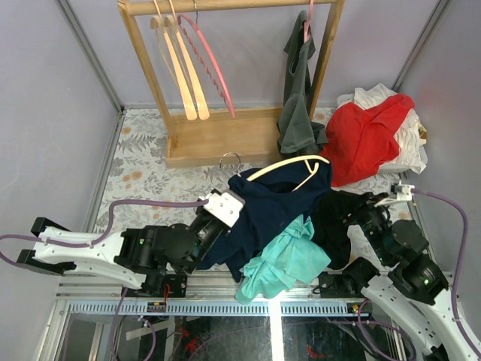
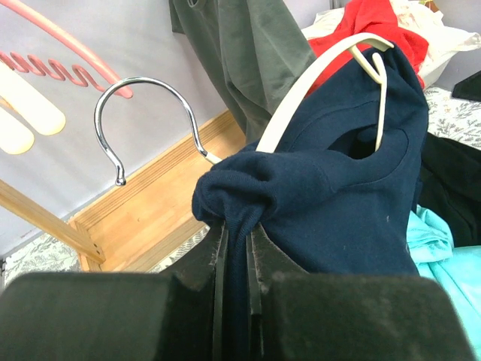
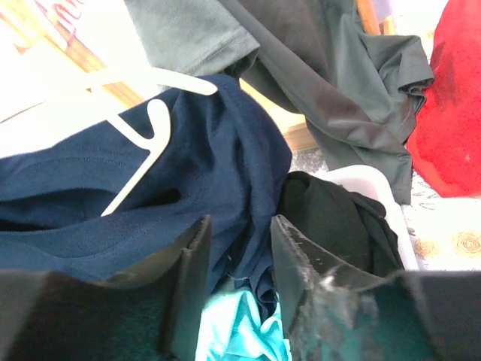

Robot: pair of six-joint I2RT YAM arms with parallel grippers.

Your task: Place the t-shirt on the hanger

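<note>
A navy t-shirt (image 1: 267, 207) hangs partly over a cream hanger (image 1: 285, 164). In the left wrist view the hanger's metal hook (image 2: 139, 84) sticks up bare from the collar. My left gripper is shut on the navy cloth just below the hook. The hanger's other end (image 3: 184, 81) shows at the shirt's right shoulder, partly outside the cloth, in the right wrist view. My right gripper (image 1: 352, 218) stands to the right of the shirt, fingers parted; in its wrist view the shirt's edge (image 3: 259, 226) appears beyond the gap, with no cloth clearly held.
A teal garment (image 1: 285, 259) and black cloth (image 1: 331, 226) lie below and right of the shirt. Behind stands a wooden rack (image 1: 225, 139) with empty hangers (image 1: 188, 75) and a grey garment (image 1: 297, 98). Red cloth (image 1: 368, 135) fills the back right.
</note>
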